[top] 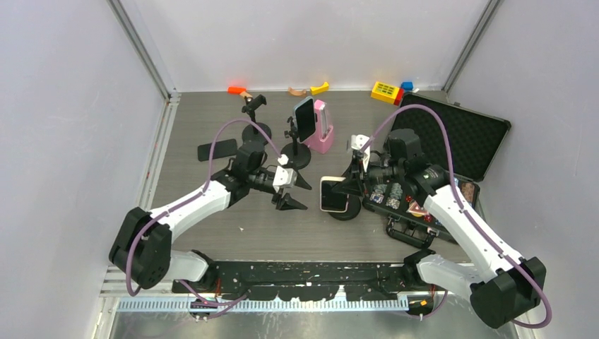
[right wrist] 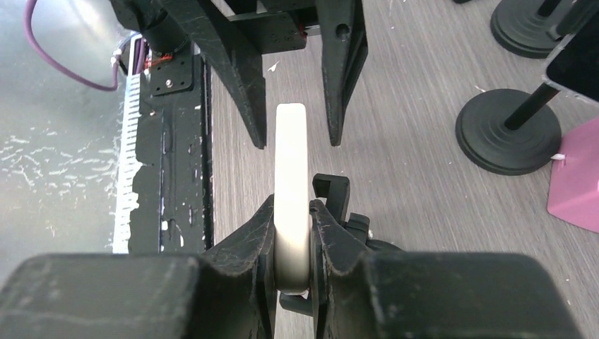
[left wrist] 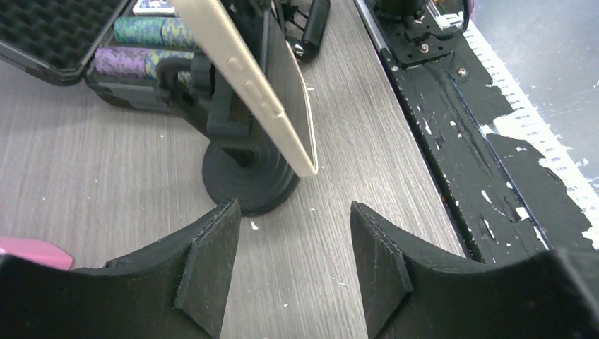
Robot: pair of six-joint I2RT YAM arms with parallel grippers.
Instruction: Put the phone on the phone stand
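A pale-edged phone [top: 334, 194] is gripped by my right gripper, which is shut on it, seen edge-on in the right wrist view. It is over a black phone stand [left wrist: 251, 183] at the table's middle right; the left wrist view shows the stand's holder just behind the phone, but whether it rests there is unclear. My left gripper is open and empty, left of the phone and facing it.
An open black case [top: 438, 134] lies right of the stand. Behind stand another phone on a stand [top: 305, 120], an empty stand [top: 254, 106] and a pink holder [top: 321, 141]. A dark phone [top: 215, 150] lies at left. The front-left table is clear.
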